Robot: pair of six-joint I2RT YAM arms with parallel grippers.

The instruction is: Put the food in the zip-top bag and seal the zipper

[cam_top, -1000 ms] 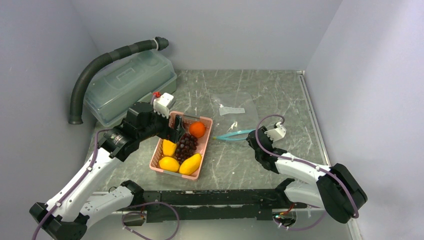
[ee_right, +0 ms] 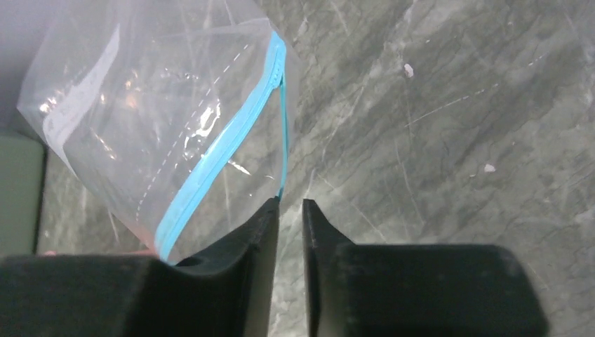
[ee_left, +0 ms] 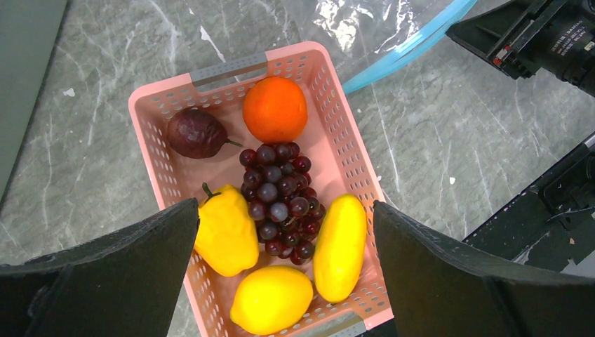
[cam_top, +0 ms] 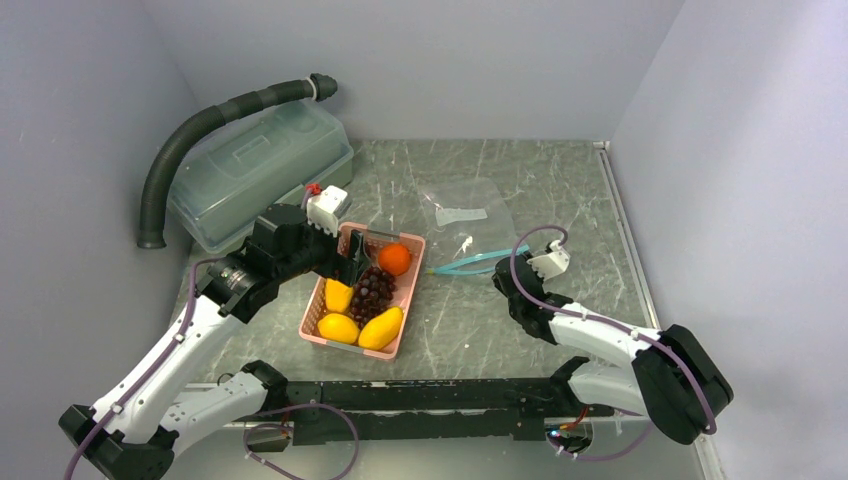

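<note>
The clear zip top bag lies behind the right gripper, its mouth edged with blue strips that stand apart. In the right wrist view, my right gripper has a narrow gap between its fingers and nothing clearly in it; the thin lower strip ends by its left fingertip. Above the pink basket, my left gripper is wide open and empty. The basket holds an orange, dark grapes, a purple fruit, a yellow pepper, a lemon-like fruit and a long yellow fruit.
A green translucent lidded box fills the back left, with a dark hose arching over it. Grey walls close in the table. Bare marble surface lies right of the bag.
Where they meet the right gripper, the bag's blue strips were close together; now the upper one has sprung back and away, spreading the mouth into a V. The left arm has stayed still.
</note>
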